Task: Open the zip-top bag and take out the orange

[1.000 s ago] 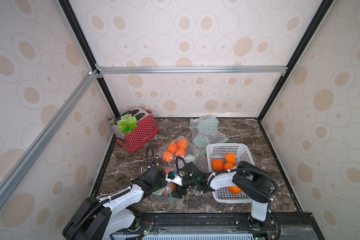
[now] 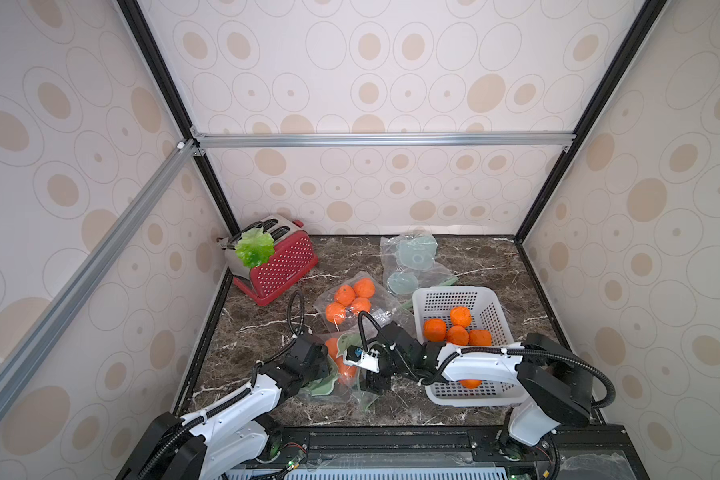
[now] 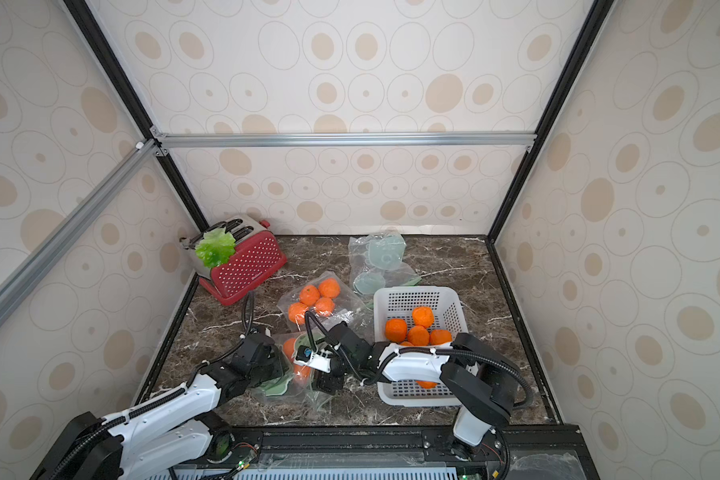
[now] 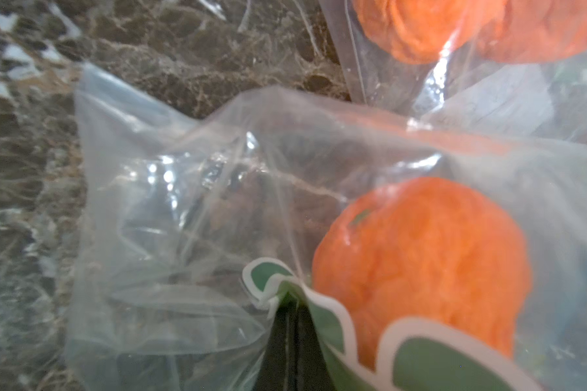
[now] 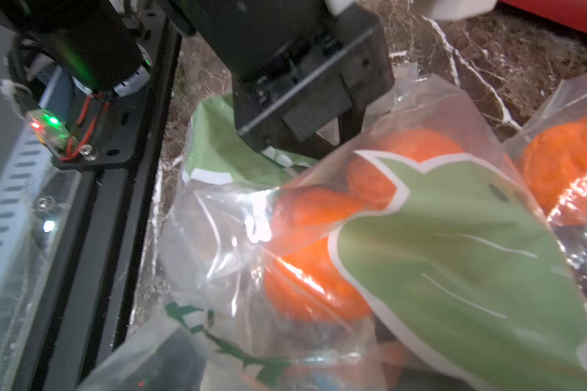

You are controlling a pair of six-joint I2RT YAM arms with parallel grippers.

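Note:
The clear zip top bag (image 5: 424, 221), printed with green and white shapes, lies at the front of the table with oranges (image 5: 316, 280) inside. In the left wrist view my left gripper is shut at the bag's left part. The printed film bunches up at its fingertips, and one orange (image 4: 430, 260) sits just right of them under the plastic. My right gripper (image 2: 368, 376) is over the bag's right end. Its fingers are hidden or unclear in the right wrist view, with loose film across the bottom, so its opening cannot be told.
Behind lies another clear bag of oranges (image 2: 349, 300). A white basket (image 2: 488, 300) holding oranges stands to the right, under the right arm. Emptied-looking bags (image 2: 416, 260) lie at the back, and a red toaster (image 2: 278, 268) stands back left.
My right arm has shifted, its gripper moving slightly right and its elbow swinging right and forward. The bag between the grippers looks more spread out. The left arm has moved slightly left.

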